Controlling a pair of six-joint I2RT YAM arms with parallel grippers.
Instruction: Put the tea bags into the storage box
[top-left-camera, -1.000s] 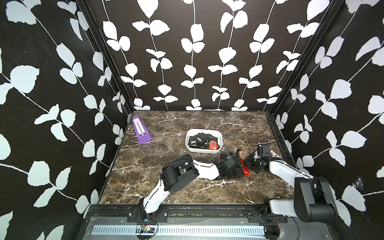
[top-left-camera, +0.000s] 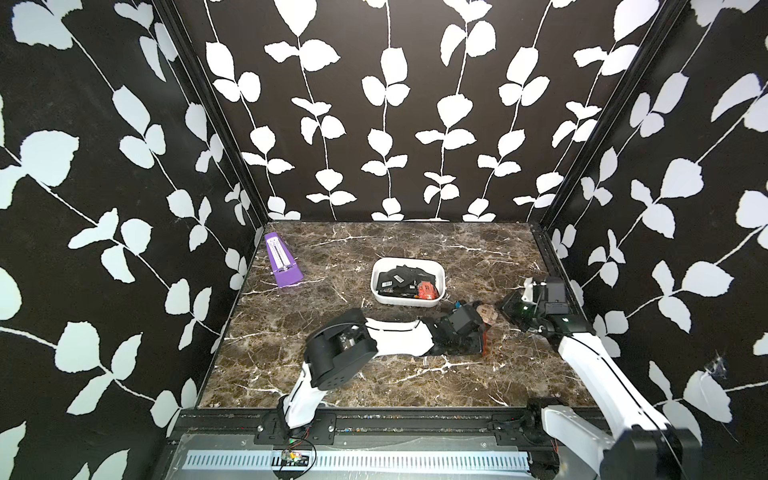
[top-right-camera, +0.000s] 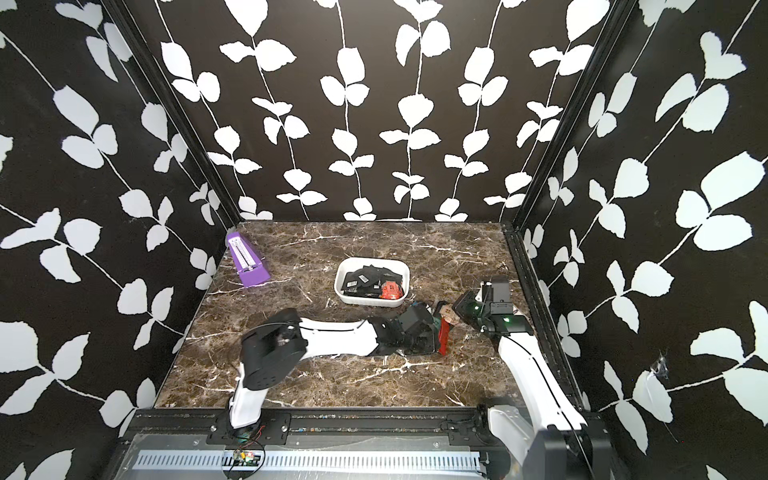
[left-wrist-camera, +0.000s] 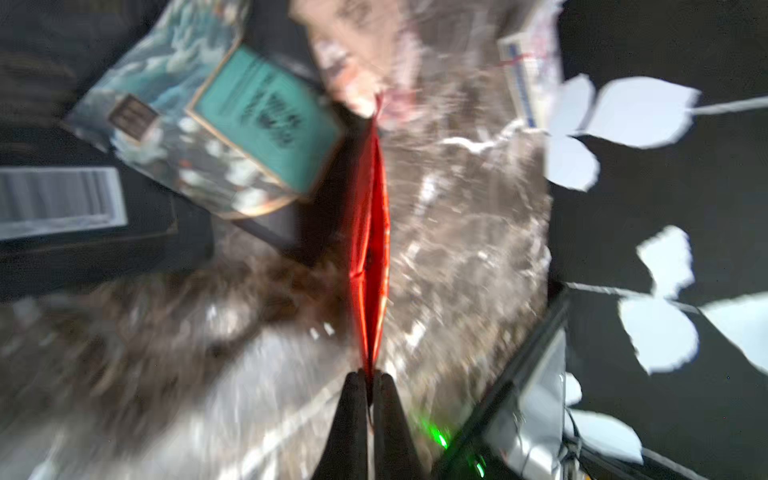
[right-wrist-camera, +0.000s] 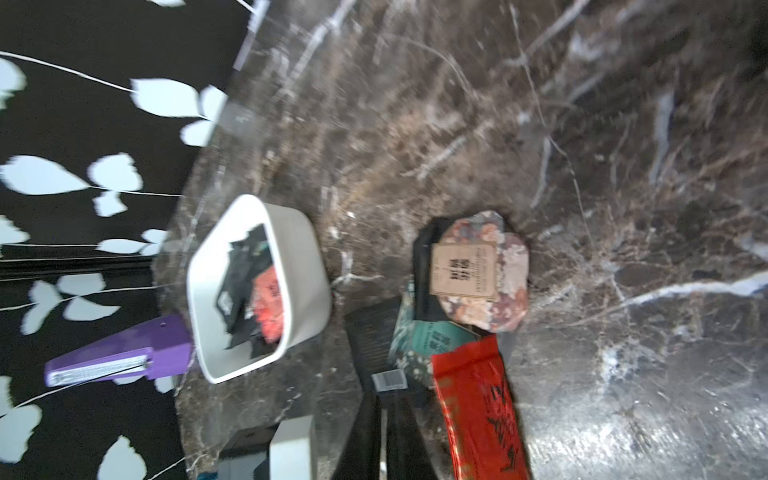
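Note:
In the left wrist view my left gripper is shut on the edge of a red tea bag (left-wrist-camera: 369, 240), which stands on edge. A teal patterned tea bag (left-wrist-camera: 264, 120), a black one with a barcode (left-wrist-camera: 60, 200) and a pink floral one (left-wrist-camera: 360, 48) lie close by. The right wrist view shows these overlapping on the table, with the floral bag (right-wrist-camera: 480, 272) at the far end. My right gripper is shut, nothing showing between its fingers, on the right side. The white storage box (top-left-camera: 408, 301) holds several black packets and a red one (top-left-camera: 427, 290).
A purple metronome-like object (top-left-camera: 283, 260) stands at the back left. A pale item (left-wrist-camera: 529, 72), too blurred to name, shows near the right wall. Bare marble table (top-left-camera: 320, 256) lies between the purple object and the box.
My left gripper has drawn slightly left and toward the front with the red bag. My right gripper has pulled away to the right and back from it.

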